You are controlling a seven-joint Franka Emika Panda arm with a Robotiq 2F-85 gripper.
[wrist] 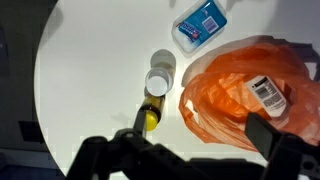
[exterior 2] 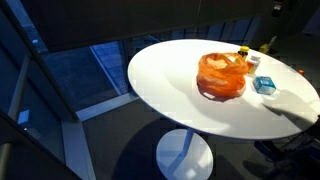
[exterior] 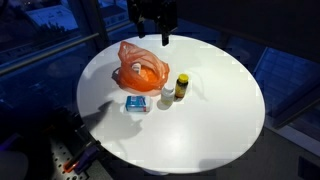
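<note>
An orange plastic bag point(exterior: 146, 68) lies open on the white round table, a white bottle point(wrist: 266, 93) inside it. In front of the bag is a blue-and-white box point(exterior: 137, 103). A white bottle point(exterior: 167, 97) stands beside a brown bottle with a yellow cap point(exterior: 181, 86). My gripper point(exterior: 153, 38) hovers above the far part of the table, over the bag in exterior view 1. Its two fingers point(wrist: 130, 152) are wide apart in the wrist view, and nothing is held between them.
The right and front parts of the white table point(exterior: 220, 110) are bare. Its round edge drops to the dark floor. Large windows point(exterior 2: 85, 70) stand behind.
</note>
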